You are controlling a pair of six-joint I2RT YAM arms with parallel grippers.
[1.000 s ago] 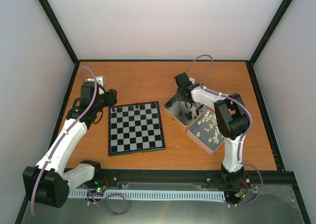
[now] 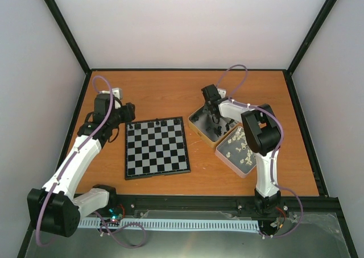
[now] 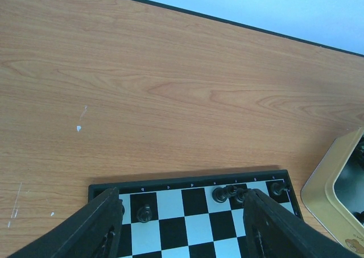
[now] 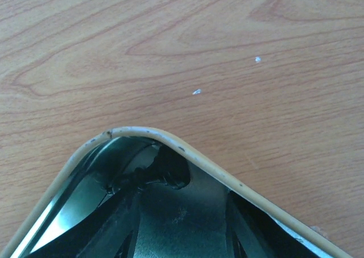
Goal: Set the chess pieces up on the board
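Note:
The chessboard lies mid-table, a few black pieces on its back row, such as a pawn. My left gripper hangs open over the board's back side, empty. My right gripper is over a corner of the tan box of black pieces, its fingers apart; just beyond them a black piece lies on its side in the corner. A second box holds white pieces, right of the board.
Bare wood stretches behind the board and boxes. The boxes stand close together under the right arm.
The right arm has shifted very slightly over the tan box. The left arm and the board look unchanged.

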